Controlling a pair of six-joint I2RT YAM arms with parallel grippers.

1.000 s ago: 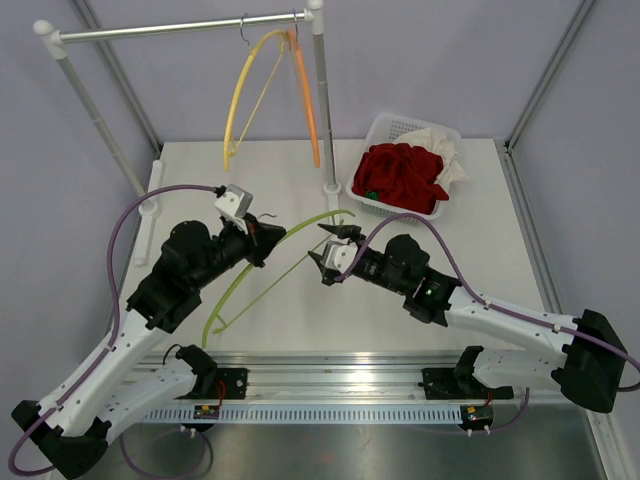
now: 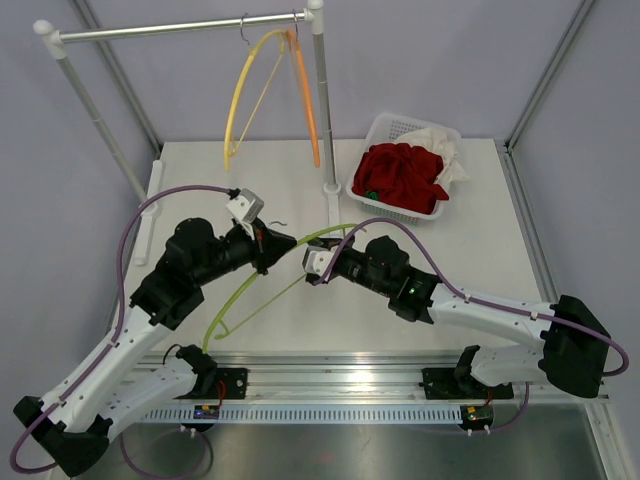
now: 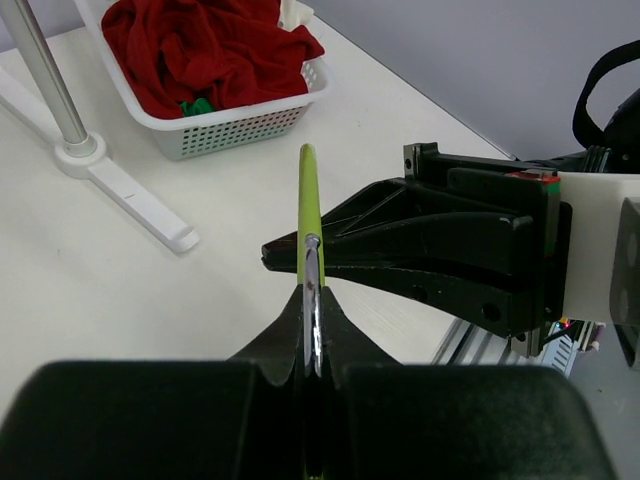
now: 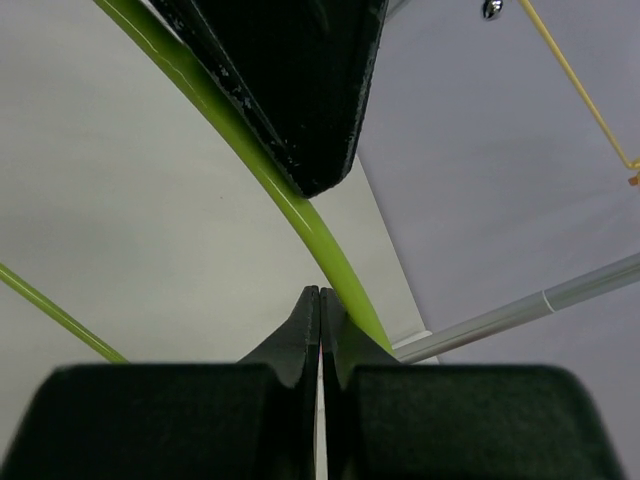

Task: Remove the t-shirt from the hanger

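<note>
A green hanger hangs in the air between the arms, tilted, its hook near my left gripper. In the left wrist view, my left gripper is shut on the hanger's thin metal hook, the green bar rising beyond. My right gripper is beside the hanger's upper part; in the right wrist view it is shut, with the green bar running just past its fingertips. No shirt shows on the hanger. Red cloth lies in a white basket at back right, with white cloth.
A clothes rack stands at the back, with yellow and orange hangers on its rail. The white table has free room at the right.
My right gripper has moved left and down toward the hanger and shut. My left gripper and the green hanger have shifted slightly to the right.
</note>
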